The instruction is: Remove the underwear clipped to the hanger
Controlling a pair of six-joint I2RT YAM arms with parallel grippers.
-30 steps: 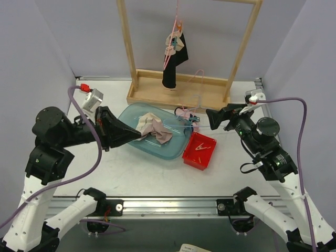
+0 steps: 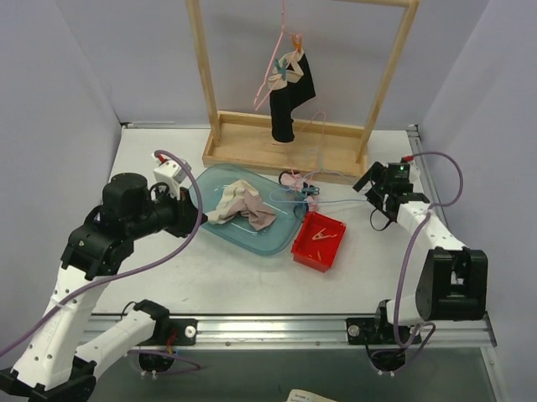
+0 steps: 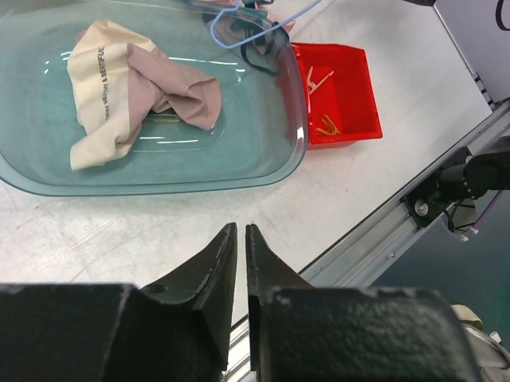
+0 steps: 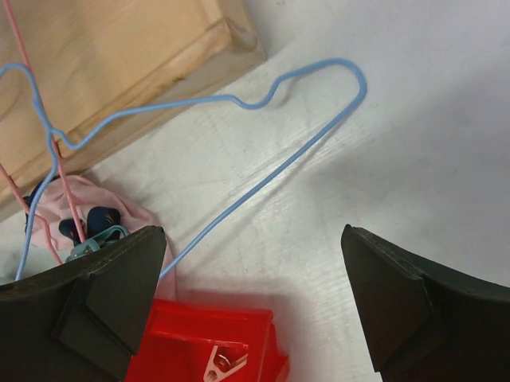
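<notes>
A black garment (image 2: 291, 96) with a beige bunched part hangs from the pink hanger (image 2: 267, 77), with an orange clip (image 2: 297, 42) and a teal clip at its top. Inside the teal tray (image 3: 239, 187) lies a crumpled beige and mauve piece of underwear (image 3: 131, 87). My left gripper points down over the table at the tray's near left, a narrow gap between its black fingers and nothing in it. At the right, my right gripper is wide open and empty, above the table near a blue hanger (image 4: 263, 183).
A red box (image 2: 319, 241) with clothespins stands beside the tray. Pink cloth (image 4: 56, 203) with hanger wires and a teal clip lies behind it. The wooden frame base (image 2: 252, 151) spans the back. Bare table (image 2: 235, 289) is in front.
The hanging black garment has swung to the right. My right gripper has moved right, away from the box. My left gripper's tips have drawn back left from the underwear in the tray.
</notes>
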